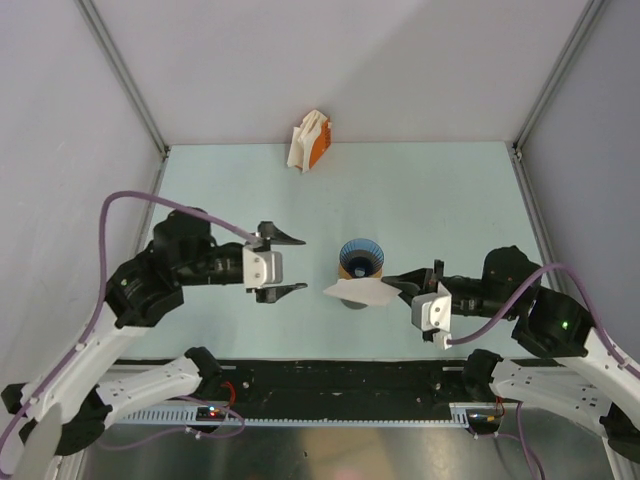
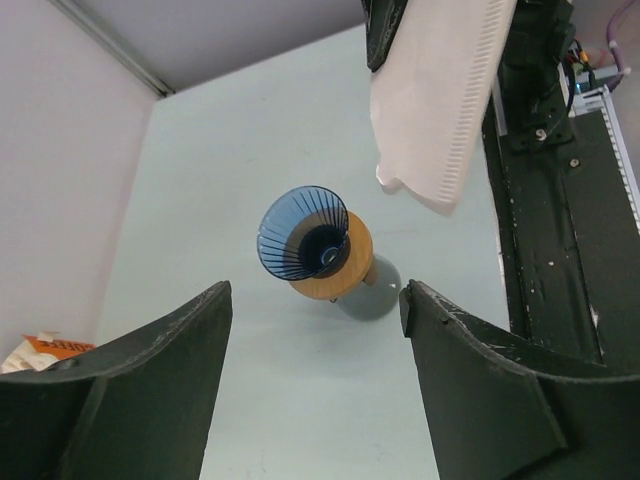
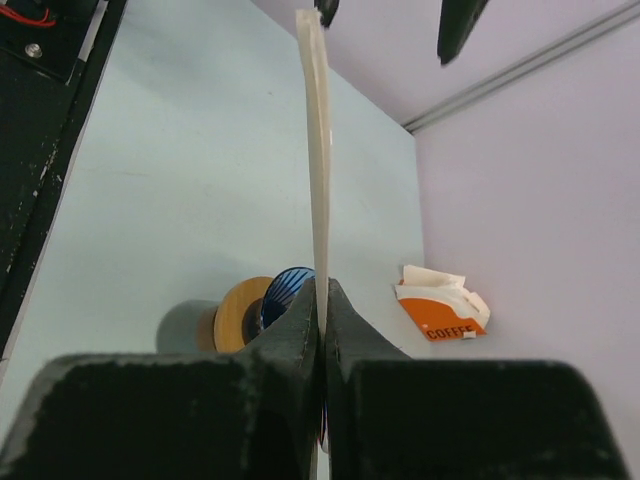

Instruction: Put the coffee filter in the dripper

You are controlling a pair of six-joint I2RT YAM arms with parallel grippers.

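The white coffee filter point(image 1: 362, 291) is held by my right gripper point(image 1: 404, 285), shut on it; in the right wrist view it appears edge-on as a strip point(image 3: 318, 170) between the fingers. The dripper, a blue ribbed cone point(image 2: 288, 245) in a wooden ring, stands just beyond and below the filter, apart from it in the left wrist view. My left gripper point(image 1: 291, 267) is open to the dripper's left, nothing between its fingers.
A white and orange packet point(image 1: 310, 142) lies at the back near the wall. The pale table point(image 1: 240, 170) is clear around the dripper. A dark rail runs along the front edge.
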